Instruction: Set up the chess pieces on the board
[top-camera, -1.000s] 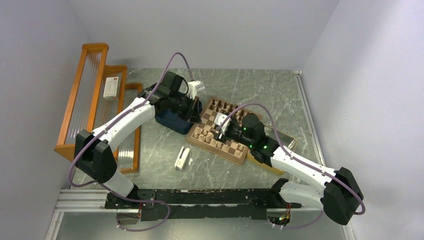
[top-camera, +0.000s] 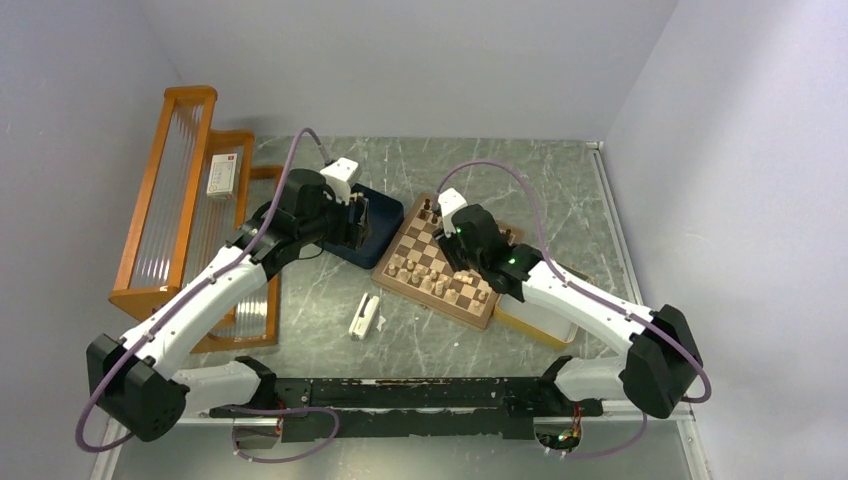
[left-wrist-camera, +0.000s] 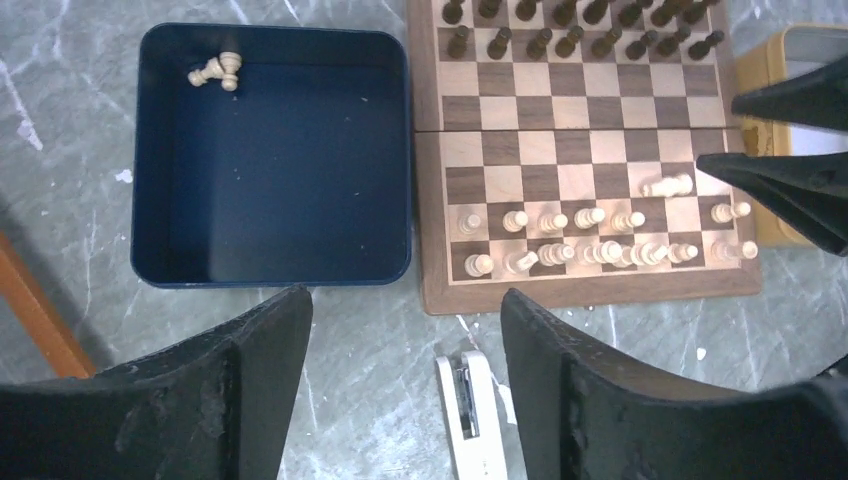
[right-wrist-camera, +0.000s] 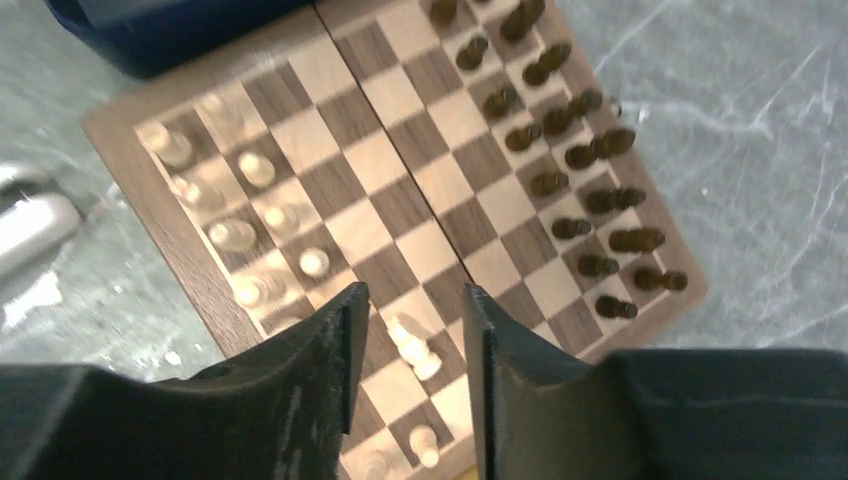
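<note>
The chessboard (left-wrist-camera: 433, 215) carries dark pieces (left-wrist-camera: 569, 40) along its far side and light pieces (left-wrist-camera: 555, 253) in rows along its near side. One light knight lies on its side on the board, right of centre; in the right wrist view that fallen knight (right-wrist-camera: 412, 345) appears between the fingertips, below them. My right gripper is open above the board, holding nothing. Over the blue bin (left-wrist-camera: 402, 170) my left gripper (top-camera: 357, 222) hangs open and empty. Light pieces (left-wrist-camera: 218, 71) lie in the bin's far left corner.
A white stapler-like tool (top-camera: 364, 316) lies on the marble table in front of the board. A yellow-sided box (top-camera: 530, 323) stands at the board's right. The wooden rack (top-camera: 187, 200) with a small white box (top-camera: 222, 176) occupies the left side.
The left gripper has gone from shut to open and moved left from the board's edge over the bin. The right gripper, open throughout, has shifted and turned over the board.
</note>
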